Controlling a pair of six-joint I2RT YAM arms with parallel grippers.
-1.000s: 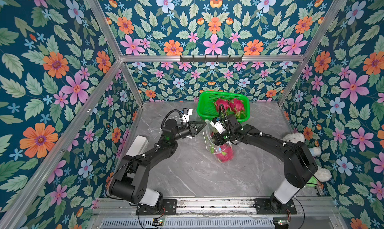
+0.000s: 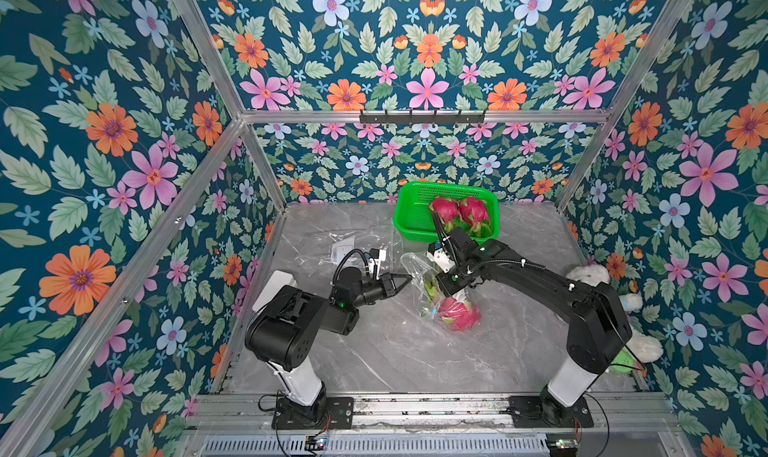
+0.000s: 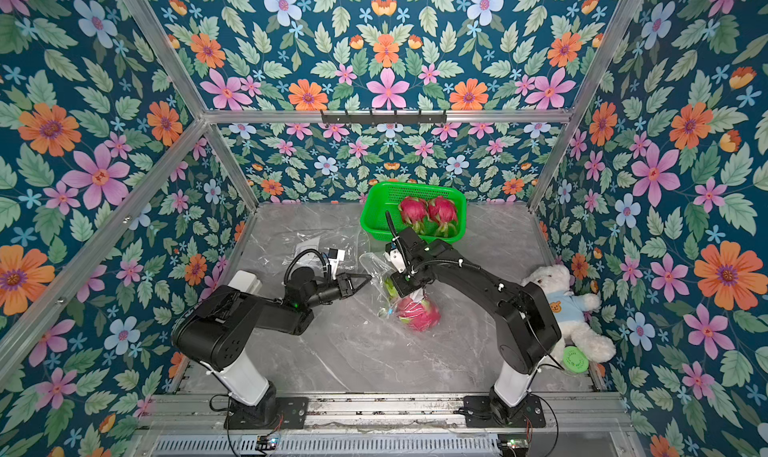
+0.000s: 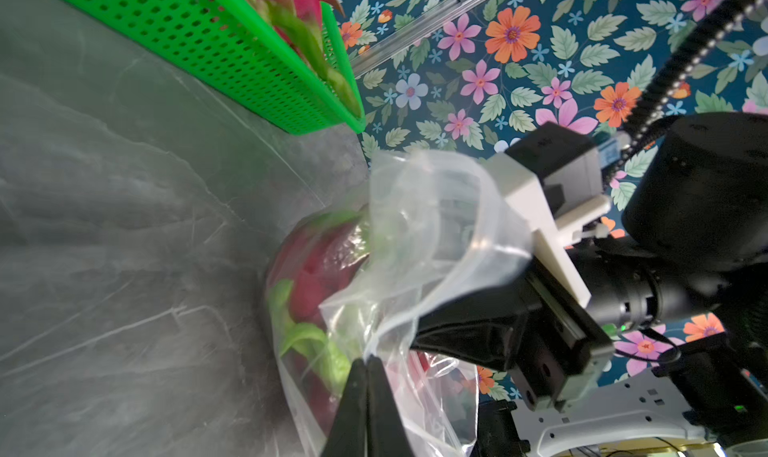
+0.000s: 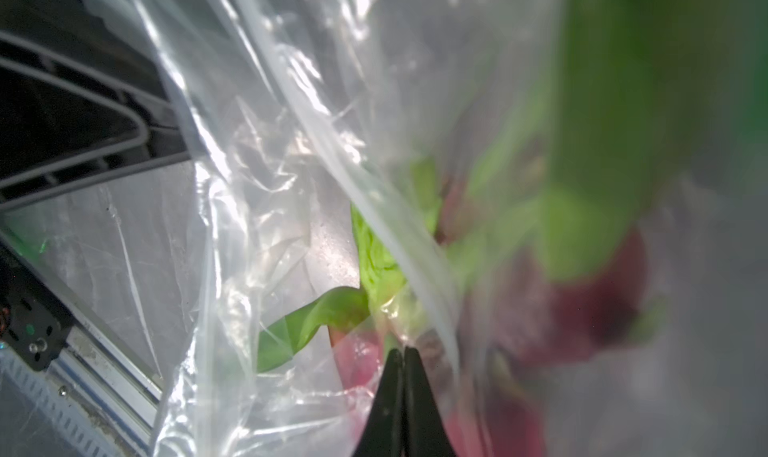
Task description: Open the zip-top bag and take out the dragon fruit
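A clear zip top bag (image 2: 416, 273) stands on the table with dragon fruit inside; one pink dragon fruit (image 2: 459, 314) shows at its front. Green leaves and red skin press against the film in both wrist views. My left gripper is shut at the bag's left side, its tips against or just before the loose film; nothing thick shows between them. From the right, my right gripper reaches in among folds of film, also shut. Whether film is pinched in it cannot be told. The bag's upper edge (image 4: 488, 217) curls open beside the right gripper.
Behind the bag stands a green basket (image 3: 372, 217) holding two dragon fruits (image 3: 428, 210). An empty clear bag (image 2: 342, 247) lies flat at back left. A white plush toy (image 3: 572, 313) sits far right. The front table is bare.
My left gripper has come forward from near the basket. My right gripper has shifted slightly, and the bag's film has changed shape.
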